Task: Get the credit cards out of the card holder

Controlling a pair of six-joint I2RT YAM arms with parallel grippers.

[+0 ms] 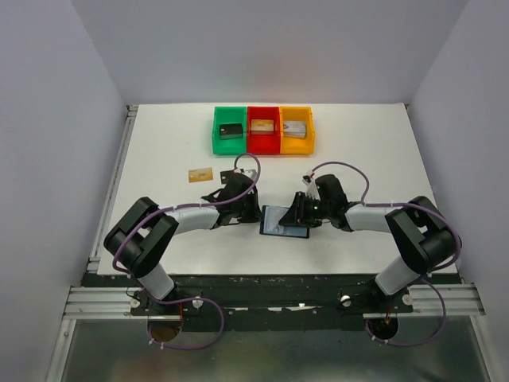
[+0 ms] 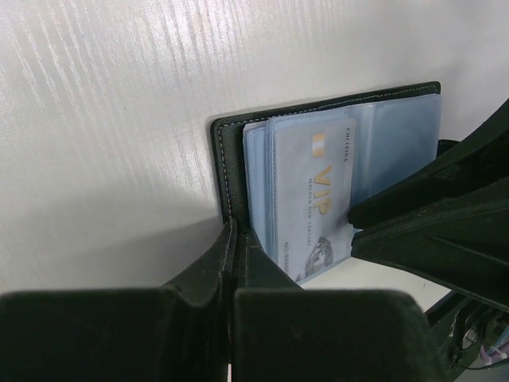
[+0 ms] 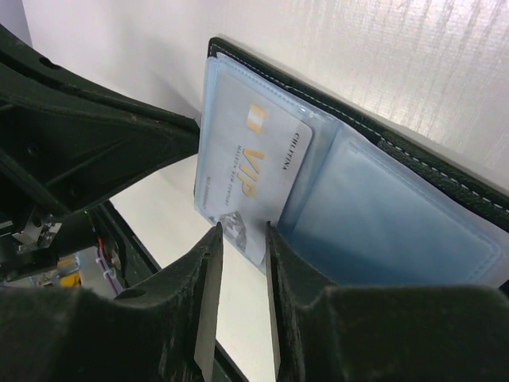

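Note:
The card holder (image 1: 280, 222) lies opened out on the table, black-edged with clear pale-blue sleeves. A silvery VIP card shows inside its left sleeve; in the right wrist view the same VIP card (image 3: 251, 157) lies flat under clear plastic. At the holder's left edge my left gripper is shut, its tips touching the black border; whether that border is pinched between them I cannot tell. Slightly parted, the fingertips of my right gripper are at the VIP card's lower end, with nothing clearly held between them.
Behind stand a green bin (image 1: 216, 131), a red bin (image 1: 263, 145) and a yellow bin (image 1: 297, 146), each with something inside. A gold card (image 1: 200, 174) lies behind the left arm, and a dark flat item (image 1: 227, 177) sits beside it. Table right of the bins is clear.

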